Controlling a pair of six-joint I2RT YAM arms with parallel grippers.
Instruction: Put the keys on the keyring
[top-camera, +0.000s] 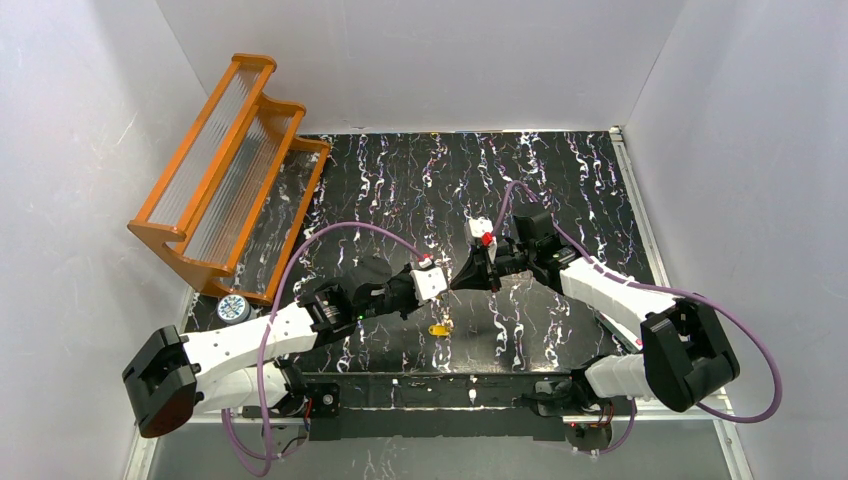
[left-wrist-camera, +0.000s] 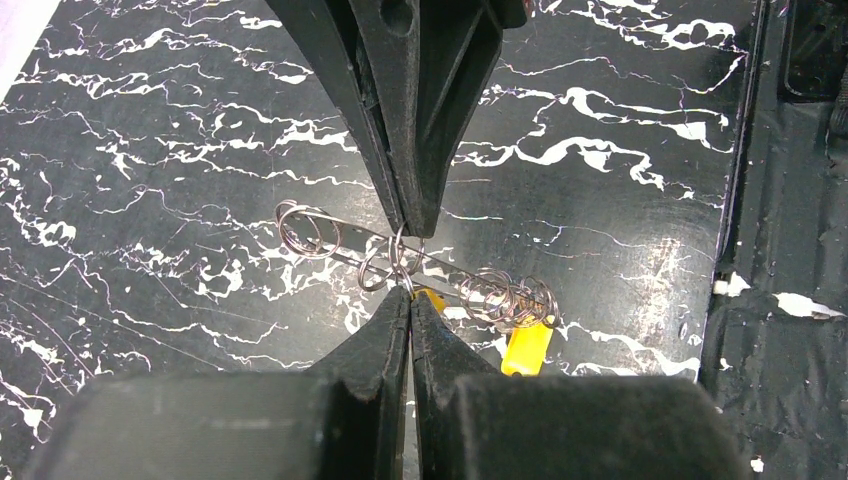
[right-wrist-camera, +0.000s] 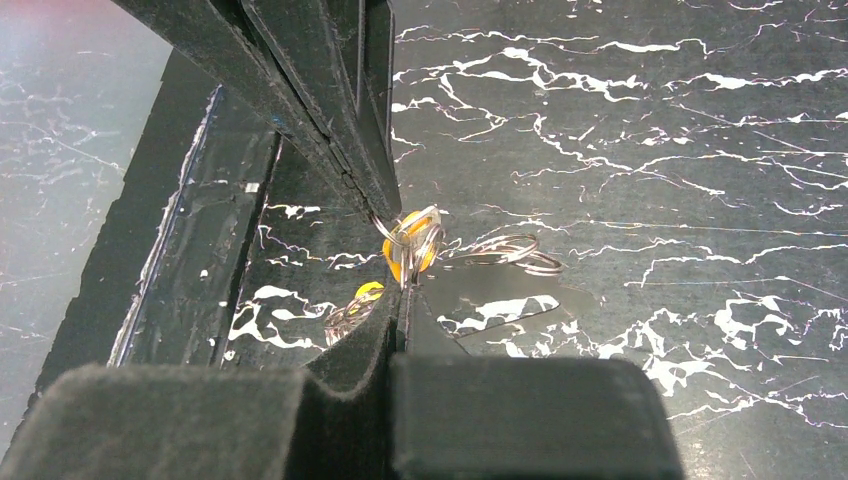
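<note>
In the left wrist view my left gripper is shut, a thin wire ring (left-wrist-camera: 400, 262) caught at its tips. Facing it from above is my right gripper, also shut, with thin metal at its tips. Around them are more wire rings (left-wrist-camera: 510, 298) and a thin metal strip. A yellow-headed key (left-wrist-camera: 527, 347) is below the rings; another yellow piece (left-wrist-camera: 430, 300) shows behind the left fingertips. The right wrist view shows a yellow key head (right-wrist-camera: 405, 245) close between both grippers. Whether a key is threaded on a ring I cannot tell.
A wooden rack (top-camera: 225, 170) leans at the left, with a round white-and-black item (top-camera: 234, 308) below it. The back of the dark marbled table (top-camera: 400, 165) is clear. Purple hoses (top-camera: 745, 335) loop around both arms.
</note>
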